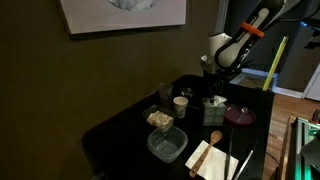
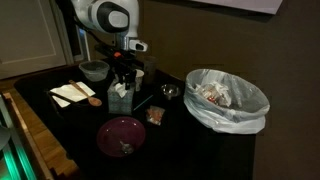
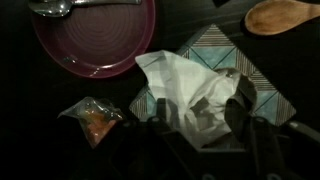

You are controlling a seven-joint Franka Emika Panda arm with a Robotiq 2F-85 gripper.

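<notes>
A white tissue (image 3: 190, 95) sticks up out of a tissue box (image 3: 212, 45) with a blue-grey patterned top. In the exterior views the tissue box (image 1: 213, 114) (image 2: 120, 102) stands upright on the black table. My gripper is right over the tissue, its dark fingers apart on either side of the white folds. Whether the fingers touch the tissue cannot be made out. From the side, the gripper (image 2: 124, 76) points down just above the box.
Close to the box lie a dark red plate (image 2: 121, 136) with a spoon, a small snack packet (image 2: 155, 115) and a wooden spoon (image 1: 205, 154). A white-lined basket (image 2: 228, 116), a clear bin (image 1: 167, 144) and a cup (image 1: 180, 104) stand farther off.
</notes>
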